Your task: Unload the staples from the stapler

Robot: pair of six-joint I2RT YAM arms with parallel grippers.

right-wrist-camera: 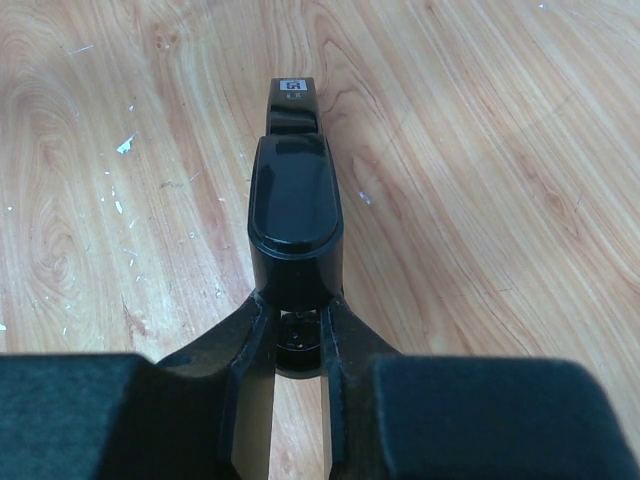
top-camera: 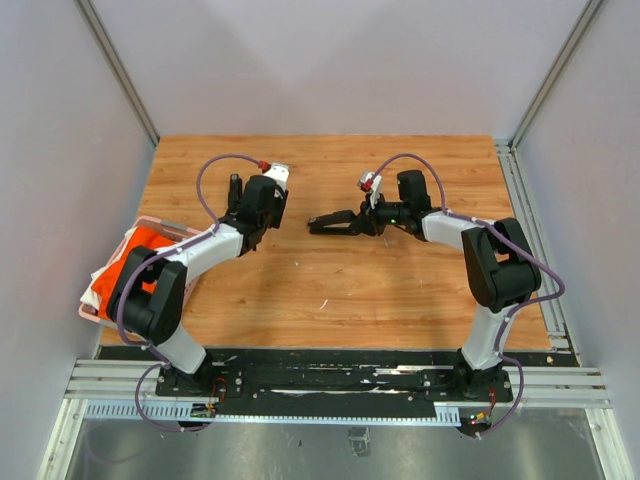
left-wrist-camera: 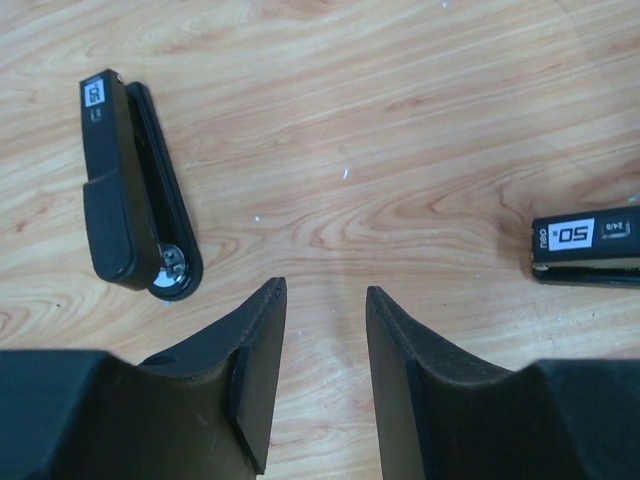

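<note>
A black stapler (top-camera: 333, 223) lies near the middle of the table with its top arm folded down over its base. My right gripper is shut on its thick front end. In the right wrist view, the stapler (right-wrist-camera: 294, 195) points away from me with its labelled tip farthest. The same labelled tip of the stapler (left-wrist-camera: 585, 242) enters the left wrist view at the right edge. My left gripper is open and empty above bare wood, to the left of the stapler. Whether staples are inside cannot be seen.
A second black stapler (left-wrist-camera: 125, 180) stands on the table left of my left gripper. A pink bin (top-camera: 162, 225) with orange and white contents sits at the left edge. Small bits (right-wrist-camera: 125, 145) are scattered on the wood; the table's front middle is mostly clear.
</note>
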